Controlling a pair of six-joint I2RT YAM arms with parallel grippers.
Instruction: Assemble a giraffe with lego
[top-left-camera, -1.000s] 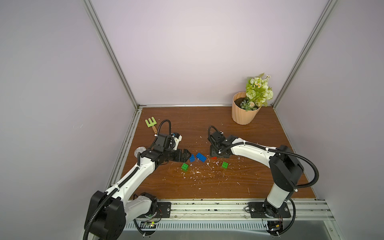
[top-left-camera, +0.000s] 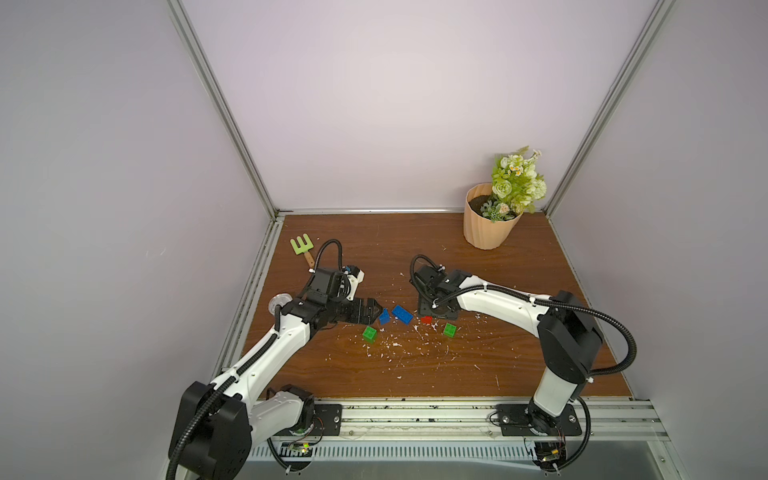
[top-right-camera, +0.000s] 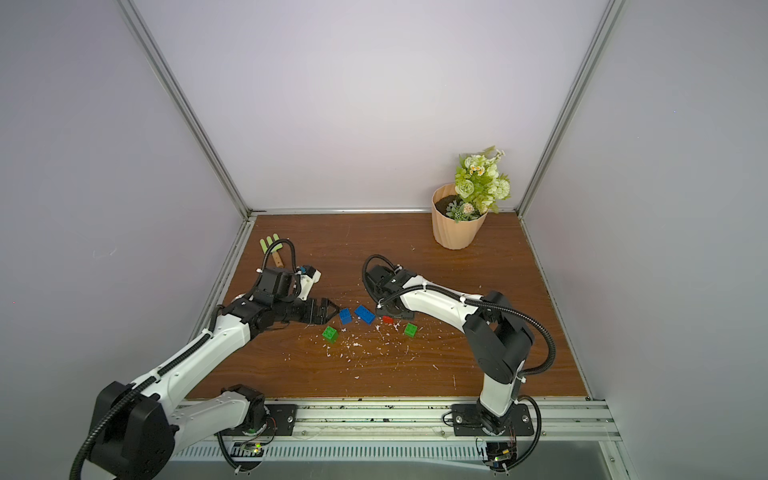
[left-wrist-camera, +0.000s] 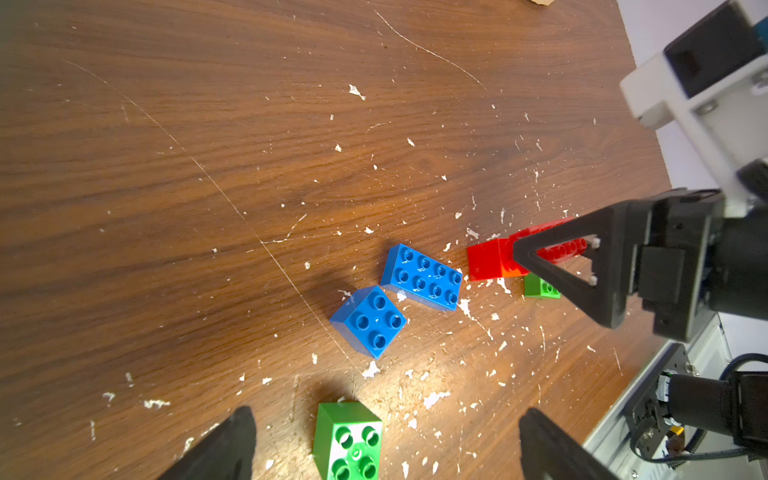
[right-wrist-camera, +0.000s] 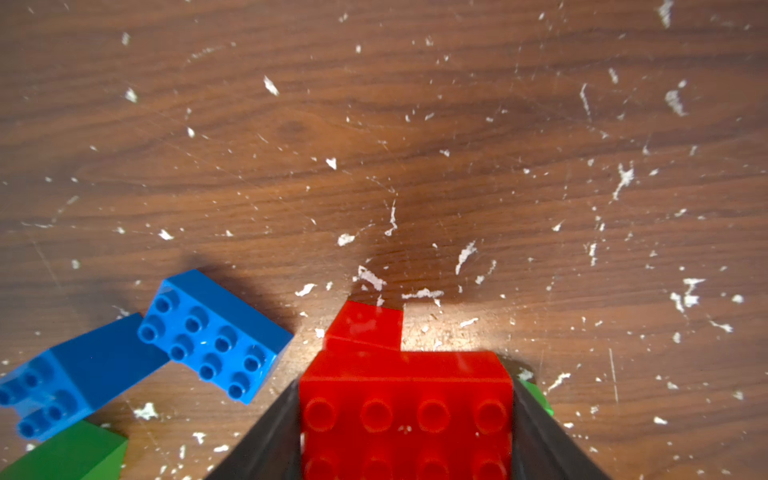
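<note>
My right gripper is shut on a long red brick, its studs facing the wrist camera. More red brick juts out beyond it; whether the two are joined cannot be told. From the left wrist view, red brick pokes out past a black finger of that hand. Off to the left, my left gripper stands open above the table, fingers wide apart. Below it lie a green brick, a square blue brick and a longer blue brick.
A second green brick lies near the right gripper. White flakes litter the table. At the back right stands a flower pot; a toy fork and a clear round object are at the left. The back middle is free.
The right arm has shifted slightly left, and a bit more red shows at its gripper. The left arm and the loose bricks stay where they were.
</note>
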